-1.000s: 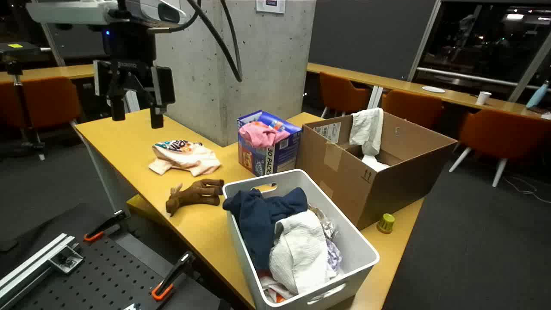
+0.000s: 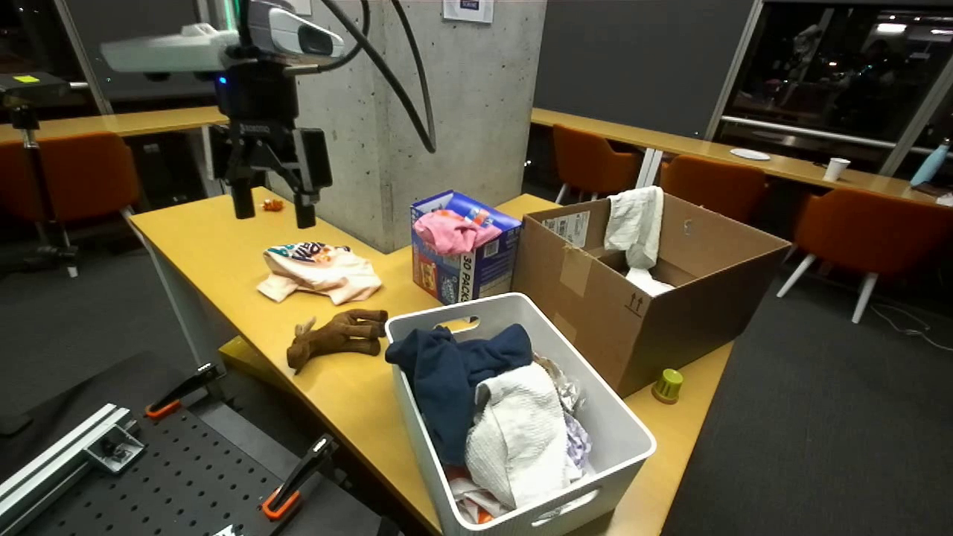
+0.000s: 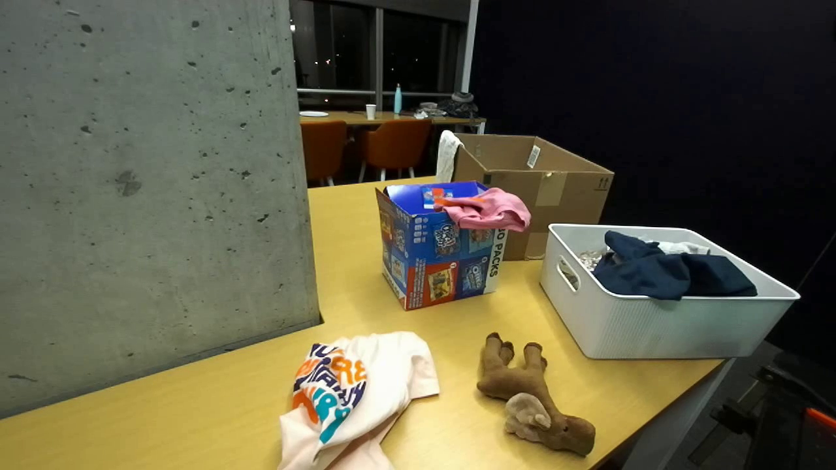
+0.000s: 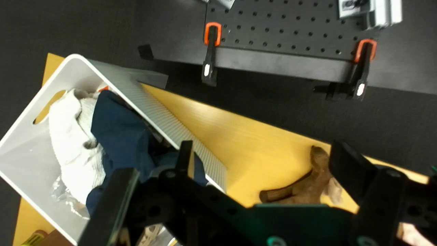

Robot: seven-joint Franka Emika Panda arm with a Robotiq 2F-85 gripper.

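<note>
In exterior view 1 my gripper [image 2: 274,211] hangs in the air at the upper left, its fingers wide apart with nothing between them. A cream shirt with colourful lettering [image 2: 330,273] lies crumpled on the table beyond a brown plush moose [image 2: 339,336], which rests on its side. Navy cloth [image 2: 456,371] and a white towel [image 2: 523,438] fill much of the grey-white bin [image 2: 639,447]. Pink cloth [image 3: 490,210] drapes over the rim of a blue snack box [image 3: 439,262]. From the wrist, part of the moose [image 4: 305,190] shows past my dark fingers.
Behind the bin stands a large open cardboard box [image 2: 706,313], with a white cloth [image 2: 636,219] over its edge. A green cup-like object [image 2: 667,385] is beside it. Concrete pillar [image 3: 149,188] borders the table. Black clamps [image 2: 299,473] grip the perforated plate's edge.
My gripper has shifted to the right and slightly lower in exterior view 1, still open. The objects on the table look unmoved.
</note>
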